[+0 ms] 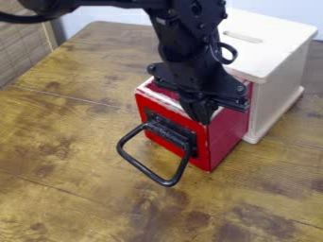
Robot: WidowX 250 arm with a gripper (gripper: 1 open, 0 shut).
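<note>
My black gripper (199, 106) hangs over the top of a red box (225, 142) with a white top rim, its fingertips low at the opening. The fingers look close together; whether anything is between them is hidden. On the box's front is a black panel with a large black loop handle (151, 170) sticking out toward the lower left.
A white box (271, 52) with a slot in its top stands right behind the red box. The wooden table (63, 170) is clear on the left and in front. A wicker piece (19, 52) sits at the upper left edge.
</note>
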